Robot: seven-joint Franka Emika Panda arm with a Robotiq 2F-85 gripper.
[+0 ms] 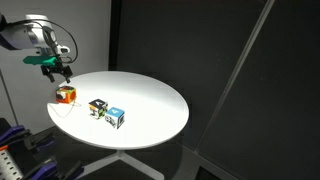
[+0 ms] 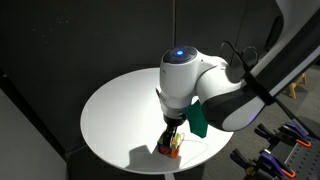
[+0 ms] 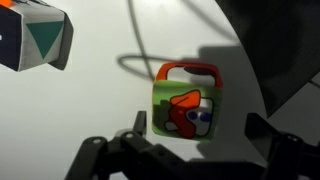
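Note:
Over the left end of the white table, my gripper (image 1: pixel 57 78) points down, its fingers wide apart and empty. Below it sits a small box (image 1: pixel 66 95) with red, orange and green sides. From above, in the wrist view, the box (image 3: pixel 187 101) shows a green face with a cartoon dog-like figure and a red strip, lying in the gap between the two dark fingers. No contact between fingers and box is visible. In exterior view 2 the arm partly covers the box (image 2: pixel 170 145).
Two more picture blocks stand on the table: a dark multicoloured one (image 1: pixel 97 108) and a blue one (image 1: pixel 115 118). The white table (image 1: pixel 150 88) is clear across its back and right. Its rounded edge runs close beside the red-green box.

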